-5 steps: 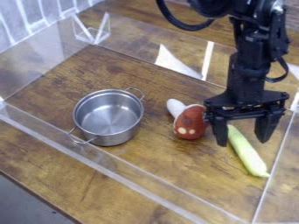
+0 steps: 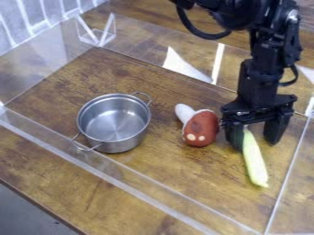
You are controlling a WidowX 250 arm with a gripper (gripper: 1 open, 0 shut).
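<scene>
My black gripper (image 2: 255, 124) is down over the upper end of a pale green corn cob (image 2: 255, 163), open, with its fingers on either side of the cob's top. Left of it lies a toy mushroom (image 2: 201, 130) with a red, spotted cap and white stem. A steel pot (image 2: 113, 124) with two wire handles stands further left on the wooden table.
Clear plastic walls surround the wooden work surface (image 2: 110, 184), with white pieces along the back edge. The front and back left of the surface are bare.
My gripper has moved down onto the cob's upper end. The cob has turned slightly, its lower end shifting left.
</scene>
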